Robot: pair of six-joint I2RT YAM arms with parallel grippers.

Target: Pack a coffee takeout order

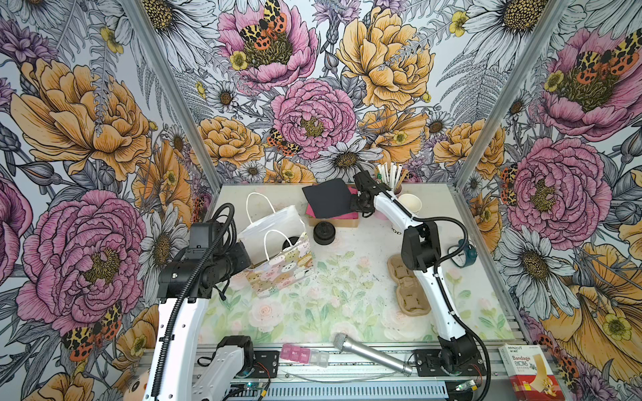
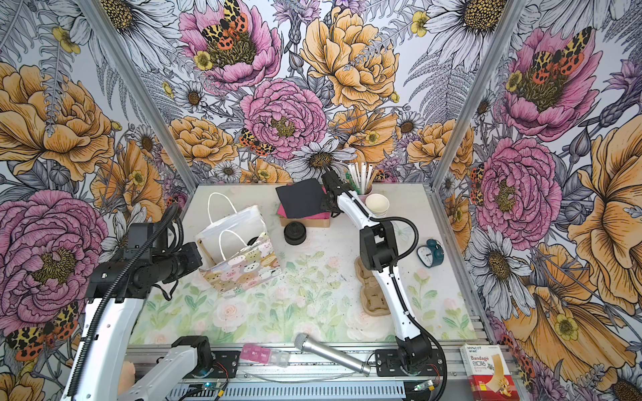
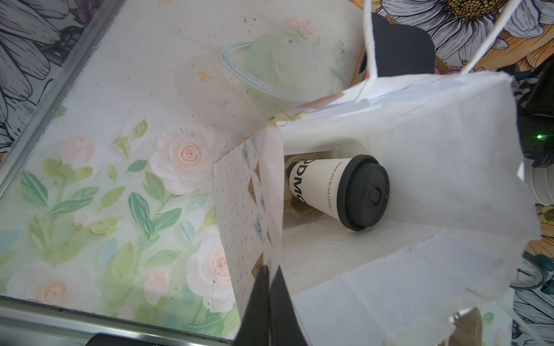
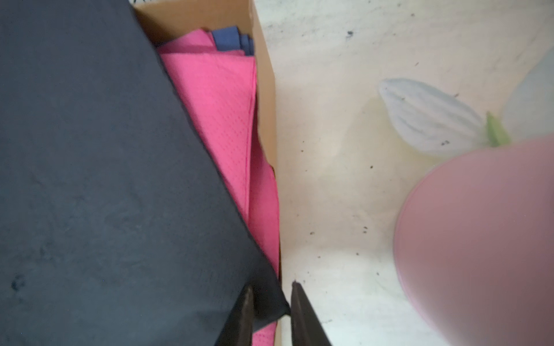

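The floral paper bag [image 1: 284,270] stands upright on the left of the table. Inside it, in the left wrist view, a white cup with a black lid [image 3: 323,187] leans over a brown carrier [image 3: 297,213]. My left gripper is shut in front of the bag's near side; whether paper is between its fingers is unclear. At the back, a dark napkin [image 4: 132,190] lies across pink napkins [image 4: 225,103] in a cardboard box [image 4: 265,98]. My right gripper is part open, with the dark napkin's corner between its fingertips.
A black round lid [image 1: 324,232] sits between bag and box. Another brown carrier [image 1: 408,287] lies near the right arm. Straws [image 2: 361,177], a white bowl [image 2: 378,204] and a teal clock [image 2: 430,253] occupy the right side. The front middle of the table is clear.
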